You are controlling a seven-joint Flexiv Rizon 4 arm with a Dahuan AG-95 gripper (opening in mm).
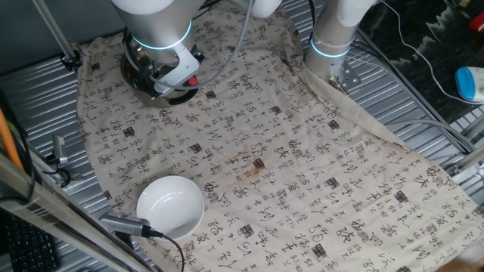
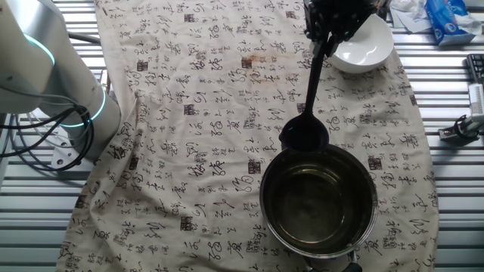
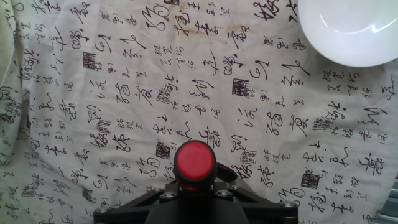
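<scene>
My gripper (image 2: 324, 45) is shut on the handle of a black ladle (image 2: 312, 87). The handle's red end (image 3: 194, 163) faces the camera in the wrist view, between the black fingers. In exterior view 2 the ladle's bowl overlaps the far-side rim of a metal pot (image 2: 266, 215); I cannot tell whether they touch. The pot looks empty or holds only some clear liquid. A white bowl (image 1: 171, 205) stands upright on the cloth, apart from the pot, and looks empty. In exterior view 1 the arm covers much of the pot (image 1: 134, 81) and the ladle.
A patterned cloth (image 1: 249, 128) with a brown stain covers the table, and its middle is clear. A small camera with a cable (image 1: 127, 224) sits close to the white bowl. My own arm's base (image 1: 333, 45) stands at the back. A blue packet (image 2: 451, 21) lies beyond the bowl.
</scene>
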